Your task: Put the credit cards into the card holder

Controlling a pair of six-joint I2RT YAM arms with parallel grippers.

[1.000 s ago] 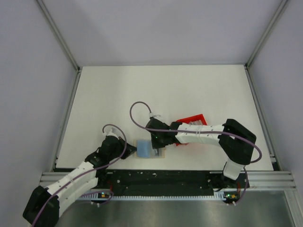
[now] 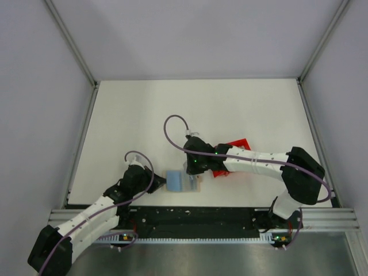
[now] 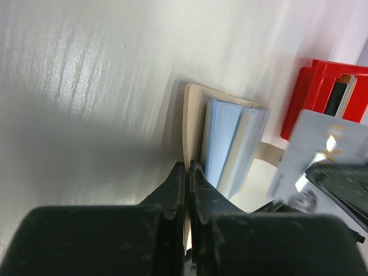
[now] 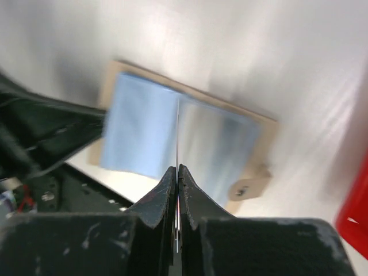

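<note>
The card holder [image 2: 173, 180], beige with a light blue pocket [image 3: 223, 135] and a clearer one beside it, stands on the white table at the front. My left gripper is shut on its near beige edge. Between the fingertips of my right gripper a silvery card is clamped; the right wrist view shows it edge-on as a thin line. The card is over the holder in that view, near where the blue and clearer pockets meet. From the left wrist view it looks apart from the pockets.
A red box [image 2: 238, 144] with cards in it [image 3: 349, 95] lies right of the holder, partly under my right arm. My left gripper's fingers [image 4: 86, 123] sit closed on the holder's left side. The back of the table is bare.
My right gripper is a little further right than it was a second ago. The left arm and the holder stayed put.
</note>
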